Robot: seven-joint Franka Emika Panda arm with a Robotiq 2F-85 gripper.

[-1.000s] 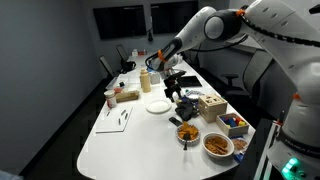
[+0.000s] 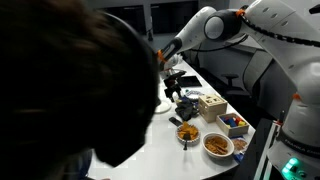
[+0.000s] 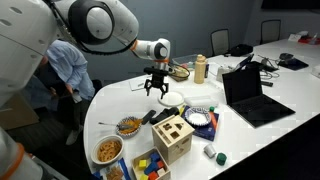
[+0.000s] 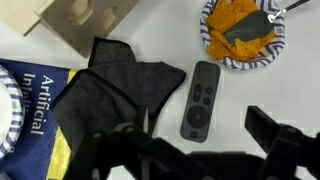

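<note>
My gripper is open, its two dark fingers wide apart at the bottom of the wrist view. Between and beyond them a black remote control (image 4: 201,102) lies on the white table, apart from the fingers. Left of the remote is a crumpled black cloth (image 4: 110,85). A patterned bowl (image 4: 209,42) of orange food with a spoon sits at the upper right. In exterior view 2 the gripper (image 3: 158,88) hangs pointing down above the table, behind the remote (image 3: 148,117), with nothing visibly held.
A wooden box (image 3: 174,139), a bin of colored blocks (image 3: 151,165) and a bowl of brown food (image 3: 107,151) stand toward the front. A white plate (image 3: 197,116) rests on a blue book (image 4: 40,100). An open laptop (image 3: 253,95) is at right. The table's left side holds the two bowls of food.
A large dark, blurred shape, like someone's head, now blocks the left part of exterior view 1. The arm and the visible table objects look unmoved.
</note>
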